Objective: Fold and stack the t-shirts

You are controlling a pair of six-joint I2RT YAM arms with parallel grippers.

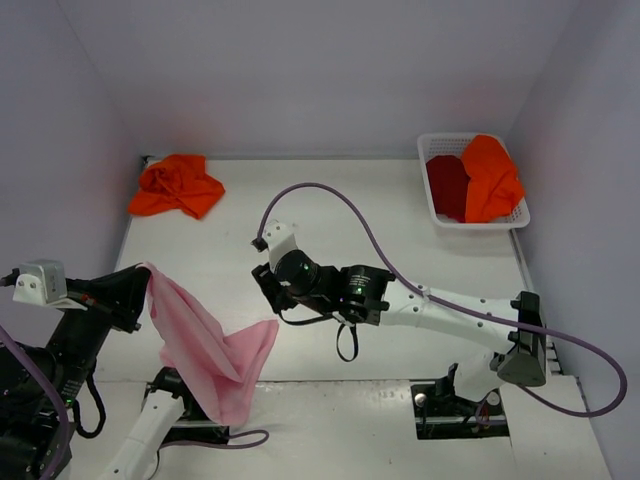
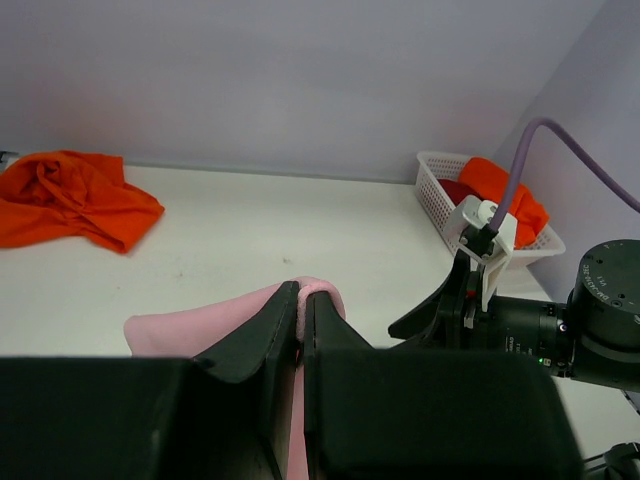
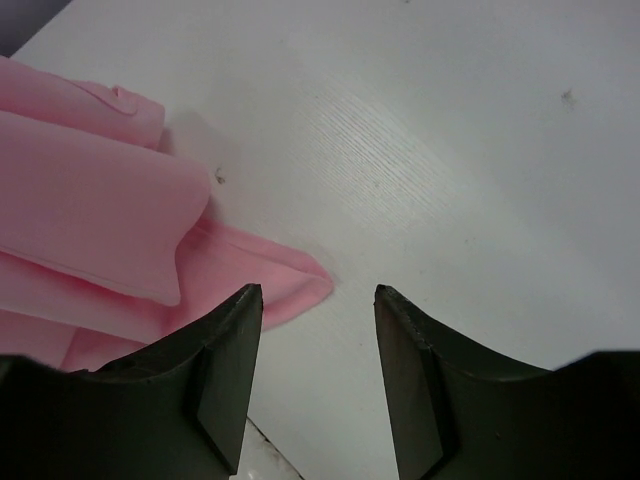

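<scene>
A pink t-shirt (image 1: 215, 345) hangs from my left gripper (image 1: 142, 272) at the left front of the table, its lower part draping over the front edge. In the left wrist view the left gripper is shut on a fold of the pink cloth (image 2: 190, 325). My right gripper (image 1: 270, 285) is over the middle of the table, to the right of the shirt. The right wrist view shows its fingers (image 3: 235, 350) wide apart with nothing between them, and the pink shirt (image 3: 90, 190) lying to their left.
A crumpled orange cloth (image 1: 177, 186) lies at the back left. At the back right, a white basket (image 1: 432, 150) holds a dark red cloth (image 1: 447, 188) and an orange cloth (image 1: 490, 180). Bare table (image 1: 330, 200) stretches between them.
</scene>
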